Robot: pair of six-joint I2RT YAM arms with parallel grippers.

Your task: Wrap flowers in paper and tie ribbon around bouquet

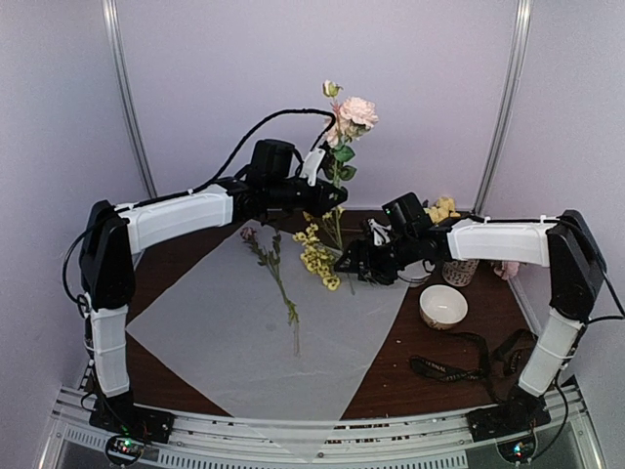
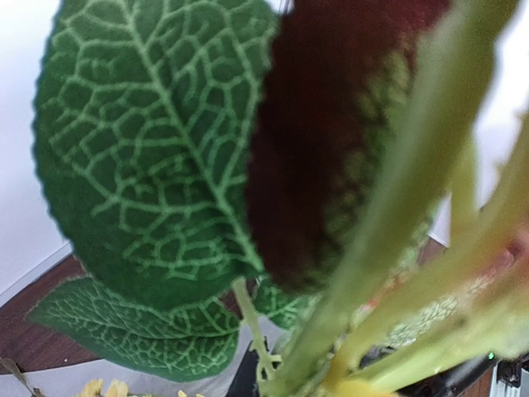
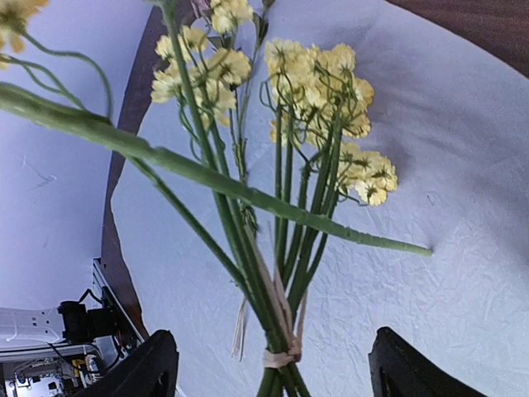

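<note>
My left gripper is shut on the stem of the pink rose, which stands upright above the table; in the left wrist view, green leaves and stems hide most of its fingers. Yellow flowers lie below it on the paper. In the right wrist view their green stems are bound by a pale band. Around these stems my right gripper is open, a finger on each side and apart from them. A purple flower lies on the white paper.
At the right stand a white bowl, a second bowl partly behind the right arm, and a patterned cup. Black ribbon lies loose at the front right. The paper's front half is clear.
</note>
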